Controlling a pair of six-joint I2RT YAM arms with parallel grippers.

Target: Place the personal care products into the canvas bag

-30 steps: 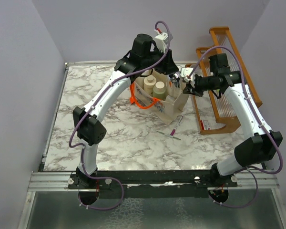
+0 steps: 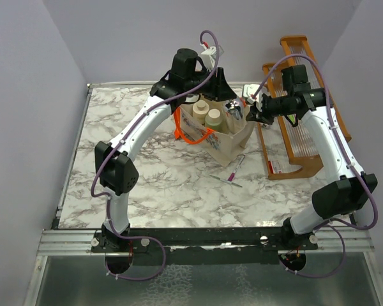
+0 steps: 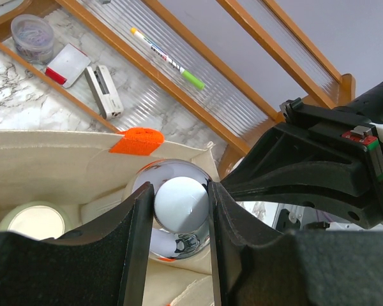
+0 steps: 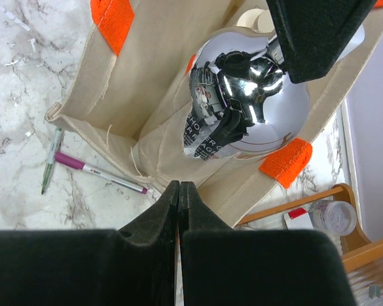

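Observation:
The canvas bag (image 2: 217, 143) stands at the back middle, orange-trimmed, holding cream and pale green containers (image 2: 212, 120). Over its right part, my left gripper is shut on a shiny silver product (image 4: 249, 95) with a white round cap, lying at the bag's mouth. In the left wrist view a pale lid (image 3: 35, 222) shows inside the bag. My right gripper is shut at the bag's right rim, with no product between its fingers.
A wooden rack (image 2: 309, 156) stands at the right, with a stapler (image 3: 104, 92), markers and a small tub (image 4: 332, 217). Two pens (image 2: 227, 181) lie in front of the bag. The table's left is clear.
My left gripper has shifted slightly left with the silver product. My right arm has moved very little.

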